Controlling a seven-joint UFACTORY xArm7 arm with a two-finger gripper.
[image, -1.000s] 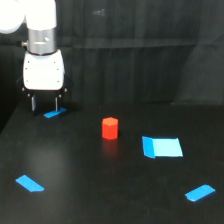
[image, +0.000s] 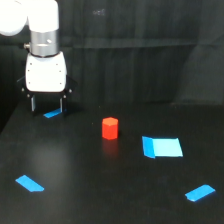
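Note:
My white gripper (image: 47, 100) hangs at the upper left, fingers pointing down and spread apart, above a blue strip of tape (image: 52, 114) on the dark table. Near the centre stands a small red block (image: 109, 128). To its right lies a light blue square (image: 167, 147) with a darker blue strip (image: 148, 146) along its left side.
More blue tape strips lie at the front left (image: 29, 183) and front right (image: 199, 192) of the black table (image: 110, 185). A dark curtain (image: 140, 55) closes off the back. Much of the table is bare.
My gripper has shifted very slightly; the block, the square and the strips have stayed where they were.

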